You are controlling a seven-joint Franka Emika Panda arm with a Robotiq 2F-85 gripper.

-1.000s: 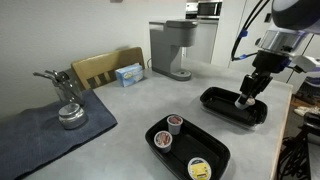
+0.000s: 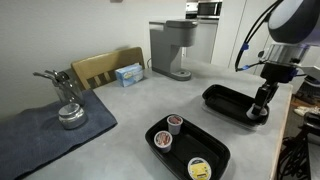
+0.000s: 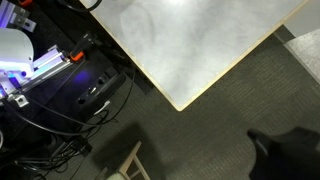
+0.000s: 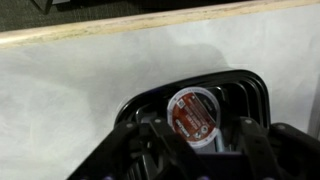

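Note:
A coffee pod with a red-brown and white lid [image 4: 193, 115] sits between the fingers of my gripper, which is shut on it. In exterior view 1, the gripper [image 2: 259, 106] is low at the near right end of the farther black tray [image 2: 226, 102]. The pod shows there only as a small pale patch, partly hidden by the fingers. Beneath the pod in the wrist view lies the black tray [image 4: 245, 82]; whether the pod touches its floor I cannot tell. Exterior view 2 does not show the gripper clearly.
A nearer black tray [image 2: 184, 139] holds two reddish-lidded pods [image 2: 174, 124] and a yellow-lidded one [image 2: 199, 169]. A grey coffee machine [image 2: 171, 48], blue box [image 2: 129, 75] and metal pot [image 2: 72, 116] stand farther off. The middle of the table is clear.
My gripper has moved right and slightly down in exterior view 1, carrying the pod from the tray's middle toward its near right end. The nearer tray is unchanged.

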